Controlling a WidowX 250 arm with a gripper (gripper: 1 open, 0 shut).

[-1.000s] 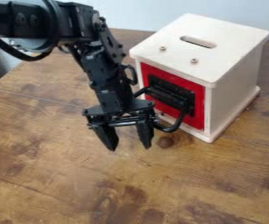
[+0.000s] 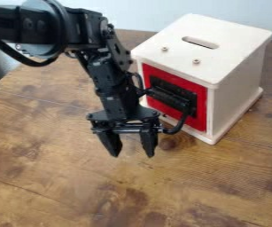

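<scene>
The black arm reaches down from the top left to its gripper, which hangs open over the wooden table with nothing visible between its two fingers. Right of it stands a pale wooden box with a slot in its top and a red front panel carrying a black fixture. The arm's lower part overlaps the box front, so part of the panel is hidden; whether it touches cannot be told.
The wooden table is clear in the front and on the left. A light background shows beyond the table's edge at the upper left.
The gripper has shifted slightly to the right and down compared with earlier, still open. The box stands unmoved.
</scene>
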